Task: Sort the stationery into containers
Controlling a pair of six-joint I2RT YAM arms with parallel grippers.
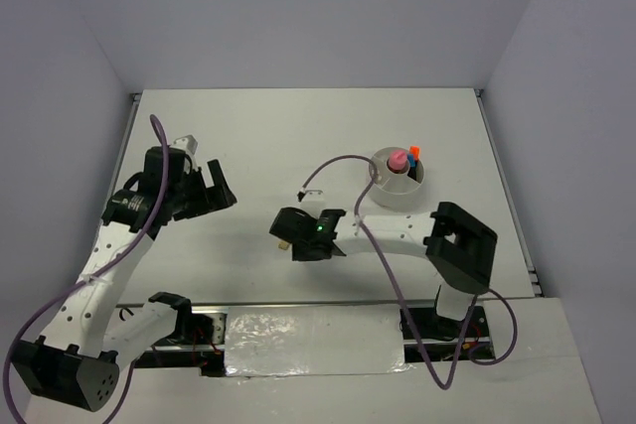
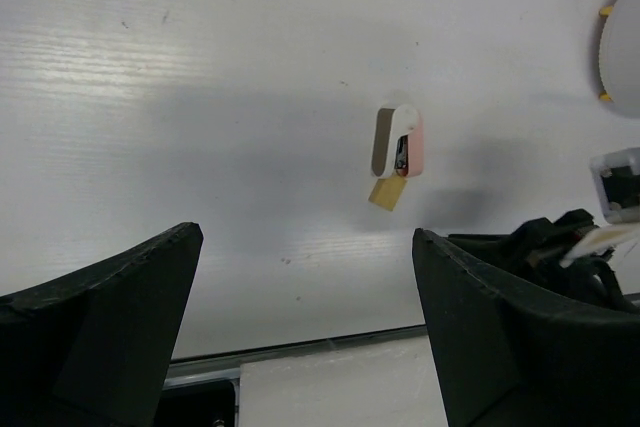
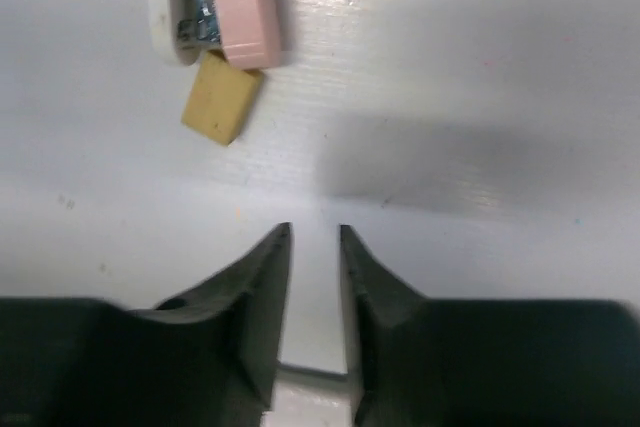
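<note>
A pink-and-white object with a metal middle [image 2: 398, 142] [image 3: 250, 12] lies on the table, a small tan block [image 2: 388, 192] [image 3: 219, 97] against its end. My left gripper [image 1: 221, 186] stands open above the table's left, nothing between its fingers. My right gripper [image 1: 301, 245] is over the middle near the front edge, fingertips slightly apart and empty, just in front of the block. A round divided container [image 1: 397, 196] at the right holds several coloured items, pink, orange and blue.
The white table [image 1: 268, 126] is clear at the back and left. Its front edge [image 2: 330, 345] runs below both grippers. Walls stand at both sides and the back.
</note>
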